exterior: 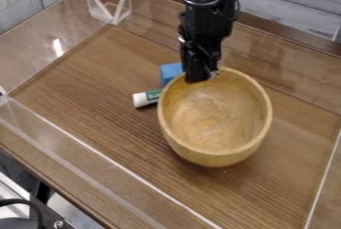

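Observation:
A large tan bowl [216, 123] fills the centre-right of the table. My black gripper [198, 75] comes down from the top onto its back-left rim, shut on that rim as far as can be seen; the fingertips are partly hidden. Just left of the bowl lie a blue block [172, 72], partly hidden behind bowl and gripper, and a small white-and-green cylinder [146, 99] lying on its side.
The wooden table [80, 114] is clear to the left, front and right. Clear edging borders it at the left and right, and a black cable [27, 205] shows at the bottom-left corner.

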